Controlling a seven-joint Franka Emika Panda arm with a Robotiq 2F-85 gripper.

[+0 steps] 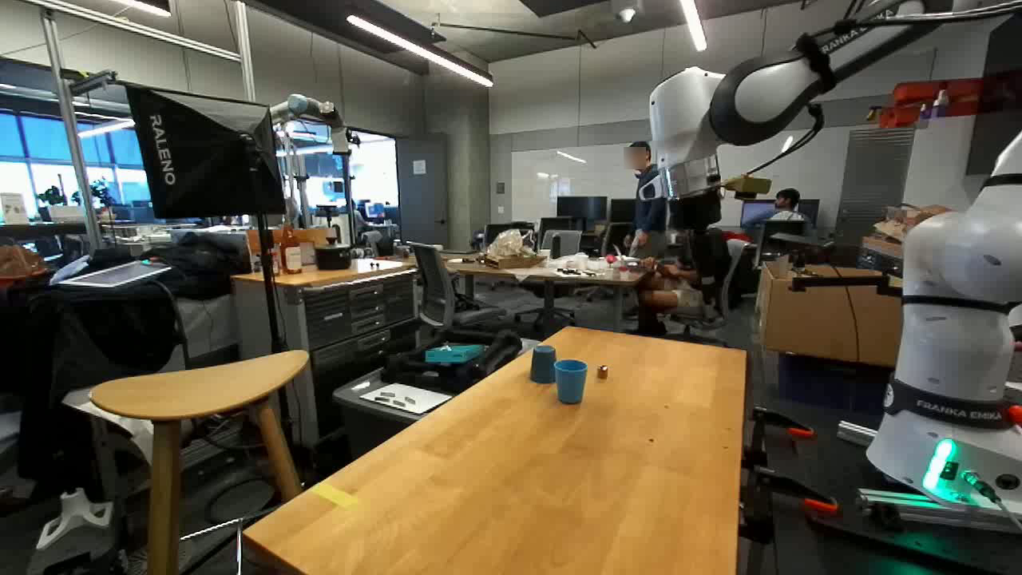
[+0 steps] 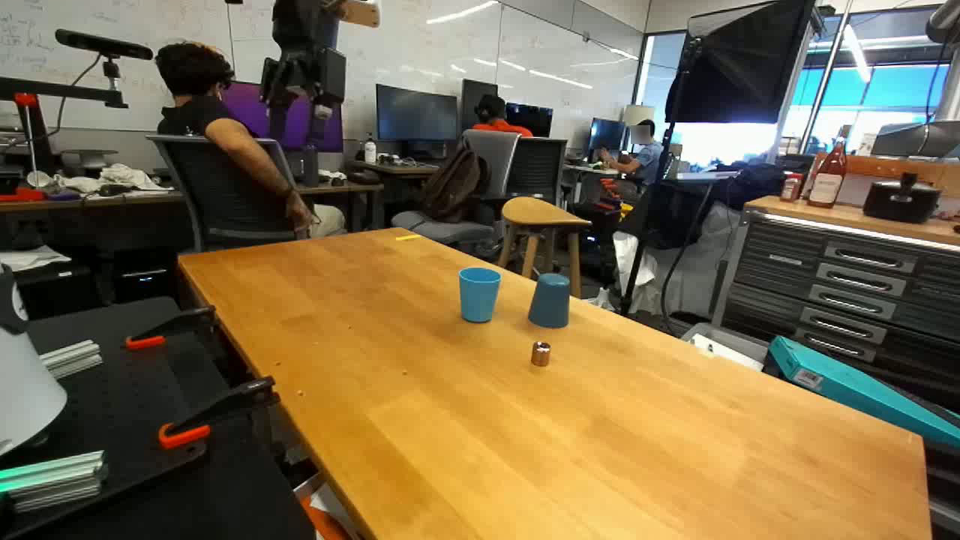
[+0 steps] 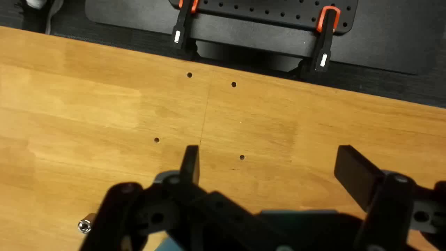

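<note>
A bright blue cup stands upright on the table, its mouth up. Close beside it is a darker blue cup, upside down. A small shiny copper-coloured metal piece rests on the wood near them; in the wrist view this metal piece shows at the lower left. High above the table hangs my gripper, fingers spread wide and nothing between them: it is open. In the wrist view the gripper body covers most of the cups; only a blue-green edge and a blue patch at the bottom show.
The wooden table is otherwise clear, with a strip of yellow tape at one end. Black clamps with orange parts grip the edge on the robot's side. A wooden stool stands off the opposite side.
</note>
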